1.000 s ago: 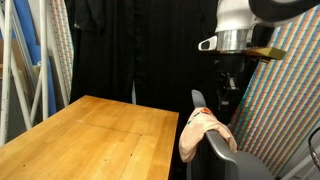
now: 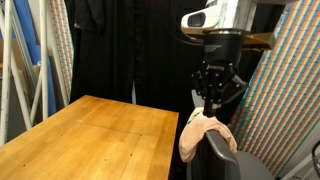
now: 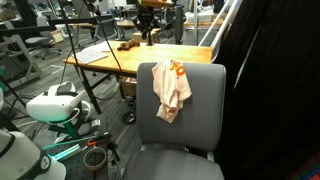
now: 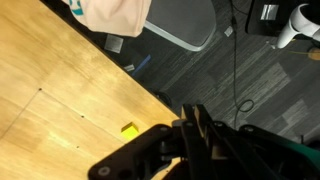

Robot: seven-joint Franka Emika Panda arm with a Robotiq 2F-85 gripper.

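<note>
A pale pink cloth [image 2: 203, 131] hangs over the top of a grey chair's backrest [image 2: 220, 150]. In the other exterior view the cloth [image 3: 171, 88] drapes down the backrest, with orange marks on it. My gripper [image 2: 208, 108] points down in front of the cloth's upper end in the first exterior view; whether it touches cannot be told there. In the wrist view the narrow black fingers of my gripper are close together, with a thin tan strip visible between them. The cloth [image 4: 112, 14] lies apart from them, at the upper left edge.
A wooden table [image 2: 95, 135] stands left of the chair, its top bare in the first exterior view. A small yellow item [image 4: 129, 131] shows over the wood in the wrist view. Dark floor [image 4: 235, 75] with a cable lies beyond the table edge.
The arm has come left and to the front, to before the cloth's upper end. Cloth and chair look unmoved.
</note>
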